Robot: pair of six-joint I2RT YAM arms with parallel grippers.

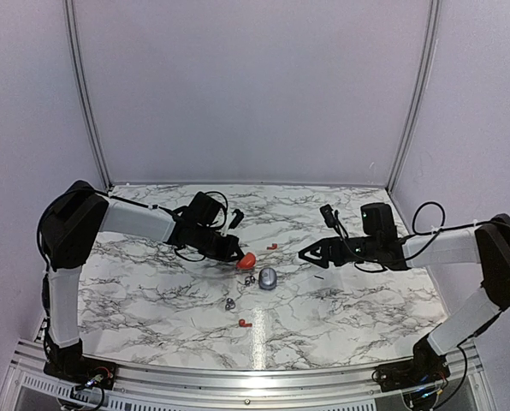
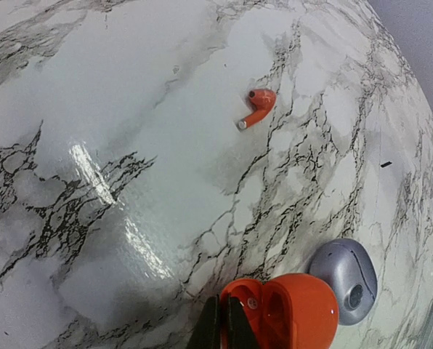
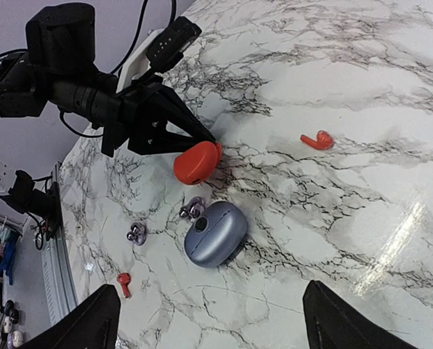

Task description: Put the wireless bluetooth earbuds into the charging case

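The red charging case [image 2: 311, 309] has its lid raised, and part of its hollow inside faces the left wrist camera. My left gripper is shut at the case's edge; whether a thin rim lies between the fingertips is hidden. One red earbud [image 2: 261, 105] lies on the table beyond the case, while the other red earbud [image 1: 244, 324] rests near the front. To the right of the case, my right gripper hangs with its fingers wide apart and nothing between them.
A closed silver-blue case [image 3: 216, 234] stands just beside the red one. Two silver earbuds, one close by [image 3: 193, 208] and one nearer the front [image 3: 136, 233], lie loose. The marble table [image 1: 358, 317] is clear at the right.
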